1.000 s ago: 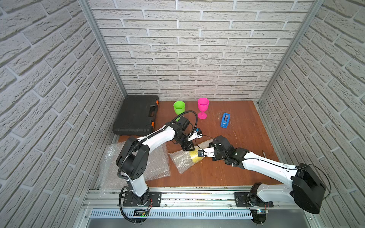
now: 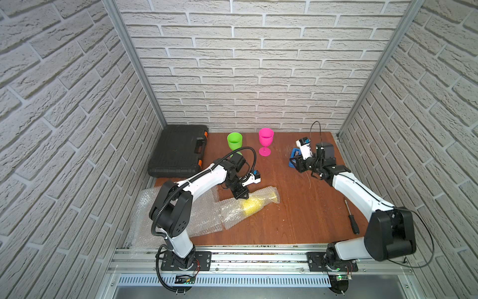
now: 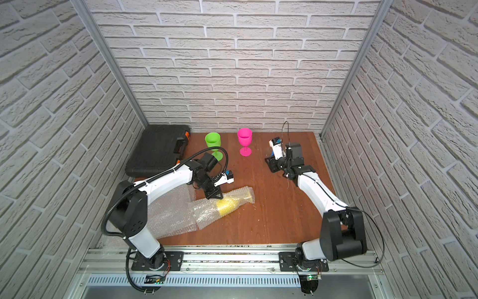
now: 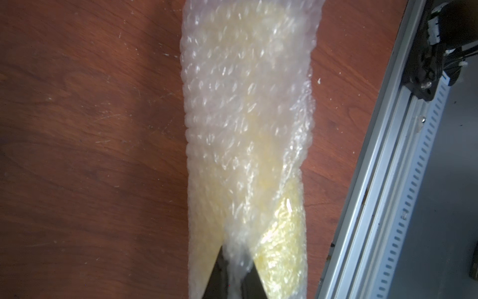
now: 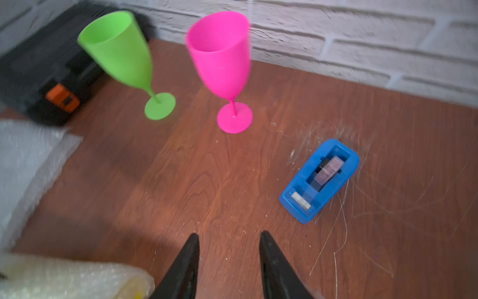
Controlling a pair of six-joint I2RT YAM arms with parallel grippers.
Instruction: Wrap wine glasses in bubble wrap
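A yellow glass (image 2: 252, 204) lies rolled in bubble wrap (image 2: 232, 213) on the front middle of the table. My left gripper is shut on a pinched ridge of that wrap. A green glass (image 5: 119, 52) and a pink glass (image 5: 224, 54) stand upright at the back, unwrapped. My right gripper is open, with nothing between its fingers. It hovers short of the blue tape dispenser (image 5: 321, 180), which lies ahead and slightly right in the right wrist view. In the top left view the right arm partly covers the dispenser.
A flat sheet of bubble wrap (image 2: 164, 209) covers the front left. The black case (image 2: 178, 149) sits behind it. A screwdriver (image 2: 352, 219) lies by the right arm. Bare table (image 2: 298, 214) lies right of the wrapped bundle.
My right gripper has moved away from the bundle's right end, toward the back right, to the tape dispenser. The left gripper has stayed nearly still at the wrap.
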